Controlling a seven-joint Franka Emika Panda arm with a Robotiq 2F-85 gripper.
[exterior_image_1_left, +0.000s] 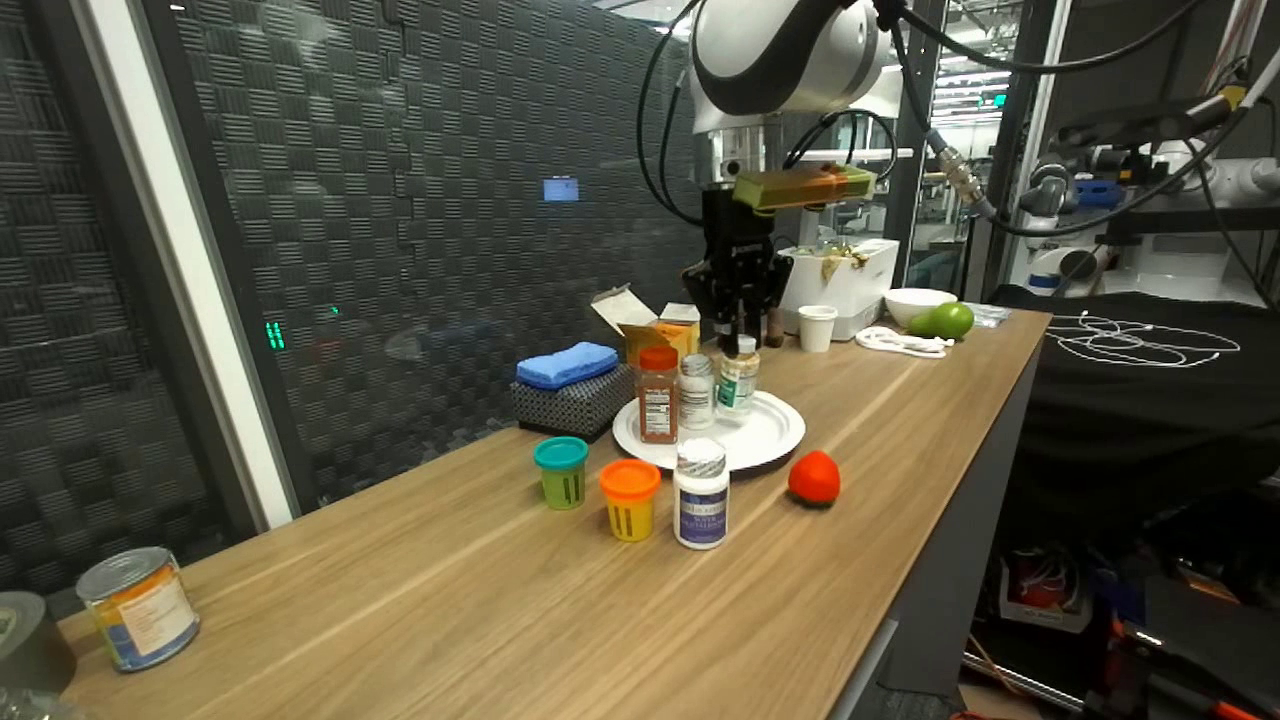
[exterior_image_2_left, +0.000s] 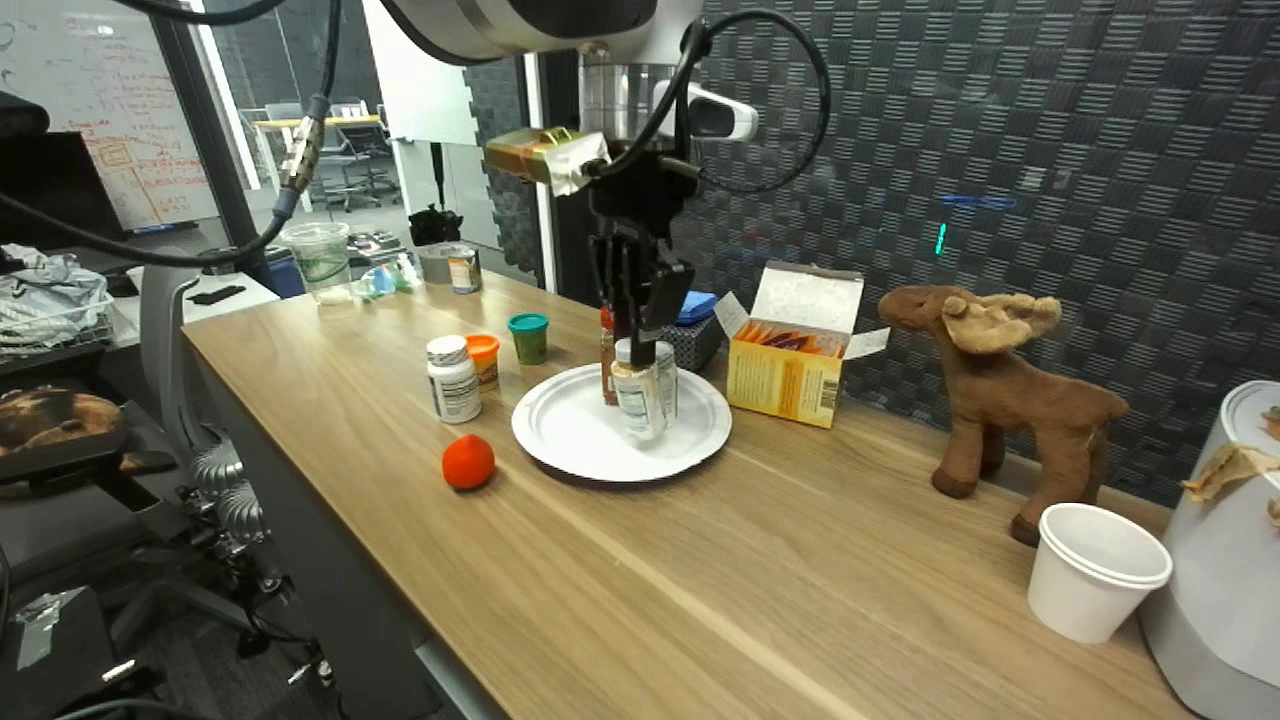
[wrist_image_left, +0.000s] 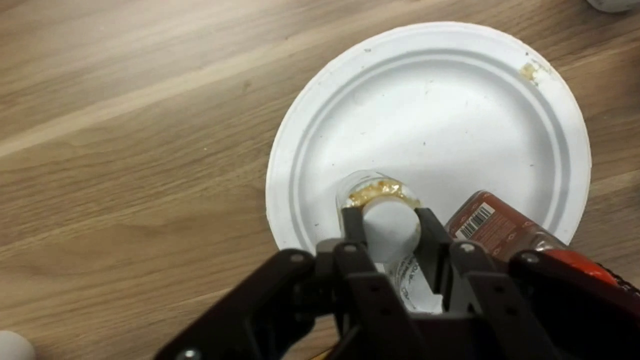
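Note:
My gripper is shut on the white cap of a clear bottle (exterior_image_2_left: 639, 408) with a green and white label. In both exterior views the bottle stands upright over the white plate (wrist_image_left: 480, 120); whether its base touches the plate, I cannot tell. Close beside it on the plate are a small white-labelled bottle (exterior_image_1_left: 696, 394) and a red-capped spice jar (exterior_image_1_left: 657, 402). In the wrist view my fingers partly cover the small bottle, and the jar's label shows to the right.
On the table in front of the plate stand a white pill bottle (exterior_image_1_left: 701, 498), an orange-lidded tub (exterior_image_1_left: 630, 502), a teal-lidded tub (exterior_image_1_left: 560, 472) and a red ball-like object (exterior_image_1_left: 815, 478). Behind are an open yellow box (exterior_image_2_left: 782, 372) and a plush moose (exterior_image_2_left: 1020, 396).

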